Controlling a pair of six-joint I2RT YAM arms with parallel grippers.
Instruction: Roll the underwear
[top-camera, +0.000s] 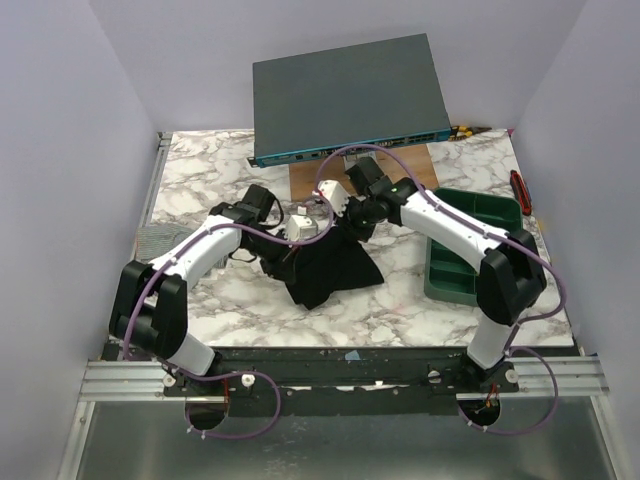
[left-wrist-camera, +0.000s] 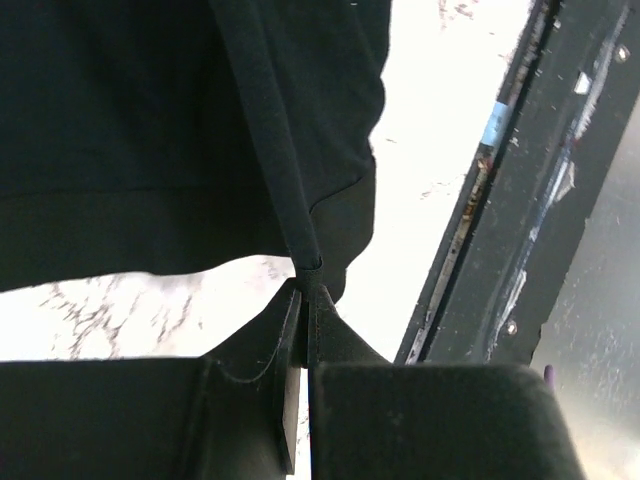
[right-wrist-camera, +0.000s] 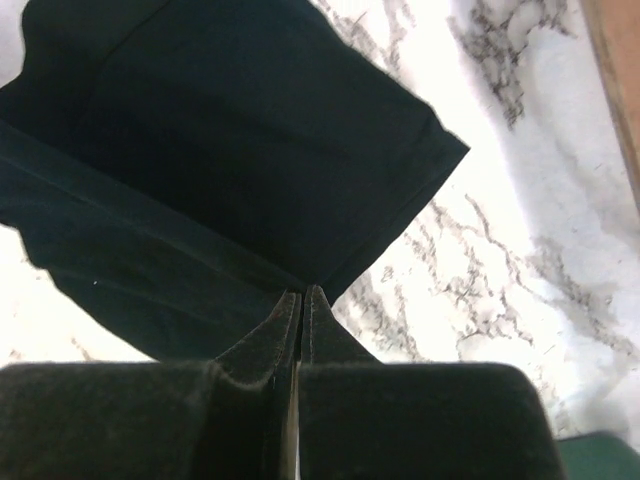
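The black underwear (top-camera: 335, 270) lies on the marble table, partly hidden under both arms. My left gripper is shut on a narrow raised strip of its fabric (left-wrist-camera: 270, 140), at a corner near the table's front edge in the left wrist view. My right gripper is also shut on the cloth, at the end of the same kind of long fold that runs toward the upper left in the right wrist view.
A green divided bin (top-camera: 450, 280) stands at the right. Striped grey cloth (top-camera: 160, 240) lies at the left. A large dark panel (top-camera: 340, 90) on a wooden board is at the back. The near right of the table is clear.
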